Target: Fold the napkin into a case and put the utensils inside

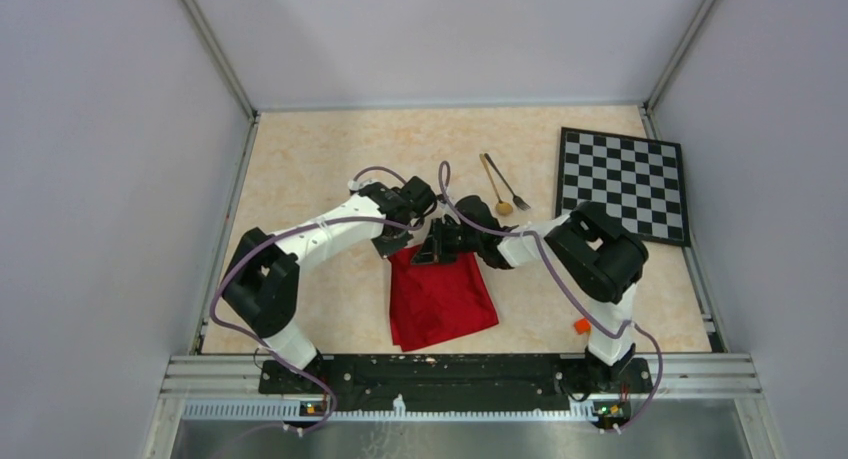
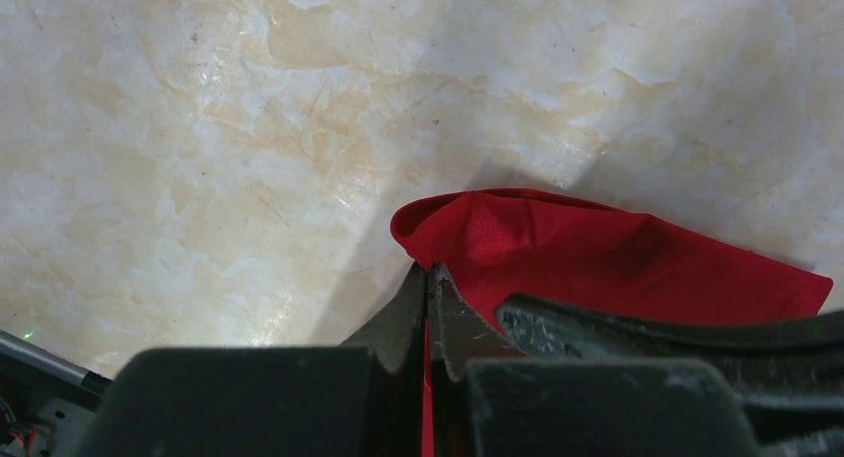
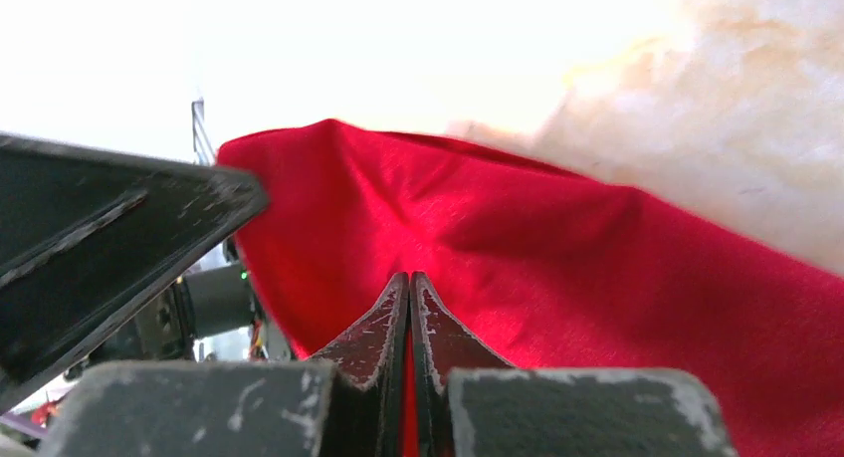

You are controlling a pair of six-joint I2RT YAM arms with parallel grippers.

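Observation:
The red napkin (image 1: 440, 304) lies on the table in front of me, its back edge lifted into a small fold. My left gripper is shut at the folded back-left corner of the napkin (image 2: 557, 238). My right gripper is shut over the napkin (image 3: 498, 258), near that same back edge, close beside the left one; nothing clear shows between its fingers. A gold-coloured spoon (image 1: 503, 207) and a fork (image 1: 519, 201) lie behind the napkin to the right.
A checkered board (image 1: 620, 169) fills the back right of the table. An orange block (image 1: 582, 325) lies at the front right. The back left of the table is clear.

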